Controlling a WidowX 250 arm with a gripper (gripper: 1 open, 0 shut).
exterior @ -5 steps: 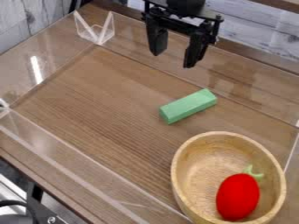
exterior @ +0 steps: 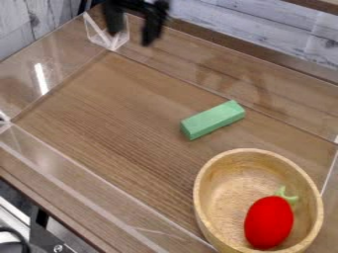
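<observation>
My gripper (exterior: 130, 22) is a dark, blurred shape at the top left, high above the table and partly out of frame; its fingers stand apart as far as the blur shows. A green block (exterior: 212, 119) lies on the wooden table (exterior: 106, 133) right of centre. At the lower right, a wooden bowl (exterior: 216, 178) holds a red vegetable (exterior: 270, 223) with a green stem, which looks like a toy.
A clear, folded plastic-like object (exterior: 103, 35) stands at the upper left, behind the gripper. The middle and left of the table are bare. A dark item shows at the bottom left edge.
My gripper has moved left and up toward the top edge and is now blurred. The block, bowl and red vegetable have not moved.
</observation>
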